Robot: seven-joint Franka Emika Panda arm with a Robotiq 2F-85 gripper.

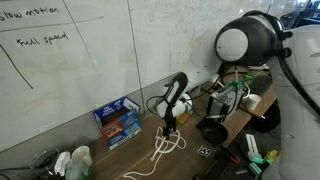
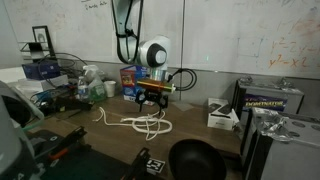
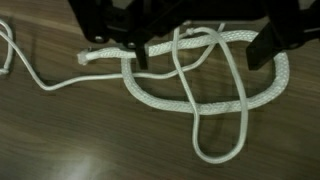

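White rope (image 3: 165, 98) lies loosely looped on the wooden table, a thick braided piece crossed by a thinner cord (image 3: 215, 158) in the wrist view. In exterior view 2 the rope (image 2: 150, 125) forms a coil at mid-table, and it shows again as pale loops (image 1: 163, 148) in exterior view 1. My gripper is open above the coil, its dark fingers (image 3: 272, 45) spread apart. Nothing is held between them. Seen from outside, the gripper (image 2: 152, 105) points down over the rope; how close its tips are to the table is hard to tell.
A black pan (image 2: 197, 160) sits at the front right of the rope. Behind the coil stands a blue and red box (image 1: 119, 120). A metal toaster-like appliance (image 2: 275, 140) borders the right side. Bare table (image 1: 125, 160) shows left of the rope.
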